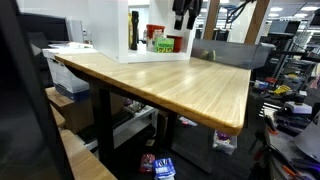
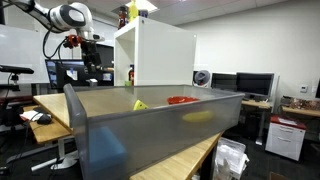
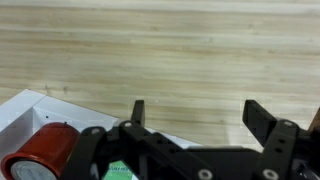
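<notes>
My gripper stands open above the bare wooden table (image 3: pixel 200 60), with nothing between its fingers. In the wrist view, a red can (image 3: pixel 45 148) lies at the lower left inside a white shelf, whose edge (image 3: pixel 40 100) shows; part of a green item (image 3: pixel 118 172) peeks out beside the hand. Exterior view 1 has the gripper (image 1: pixel 184 18) high at the top, just in front of the white shelf (image 1: pixel 108 35). A green box (image 1: pixel 165 46) and a red container (image 1: pixel 178 44) sit in that shelf. Exterior view 2 shows the arm (image 2: pixel 75 18) at the upper left.
The tabletop (image 1: pixel 185 85) is largely clear. In exterior view 2, a grey bin (image 2: pixel 160 140) stands in the foreground, with a yellow item (image 2: pixel 140 105) and a red item (image 2: pixel 182 100) in it. Various boxes lie on the floor under the table.
</notes>
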